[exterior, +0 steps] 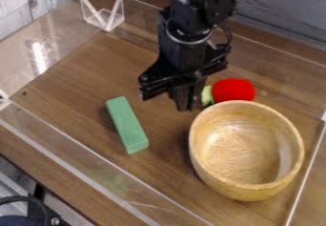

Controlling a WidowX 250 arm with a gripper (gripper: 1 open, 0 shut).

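My black gripper [182, 94] hangs over the middle of the wooden surface, between a green block [128, 125] and a red toy vegetable [234, 91] with a green end. Its fingertips look shut, with nothing visible between them, just left of the red toy and partly in front of its green end. The green block lies flat at the left front. A large wooden bowl [246, 180] stands at the right front, empty.
Clear plastic walls edge the wooden tray [71, 82], with a clear plastic V-shaped piece [102, 10] at the back left. The left part of the surface is otherwise free.
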